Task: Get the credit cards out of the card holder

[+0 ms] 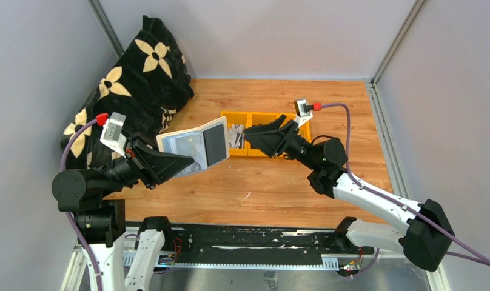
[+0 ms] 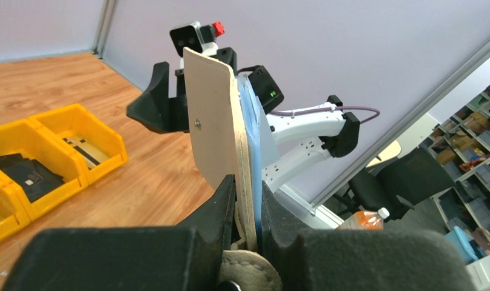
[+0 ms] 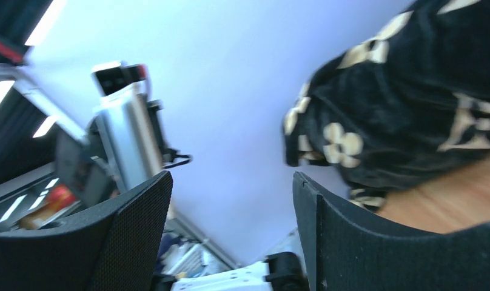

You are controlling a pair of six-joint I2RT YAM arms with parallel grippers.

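Note:
A cream card holder with pale blue sleeves and a dark panel is held upright in the air left of centre, my left gripper shut on it. The left wrist view shows it edge-on between the fingers. Just right of the holder, my right gripper stands open, nothing between its fingers; in the blurred right wrist view its fingertips are apart.
Yellow bins stand at the back centre, with dark and pale cards inside. A black cushion with cream flowers leans in the back left corner. Bare wooden table lies at the front.

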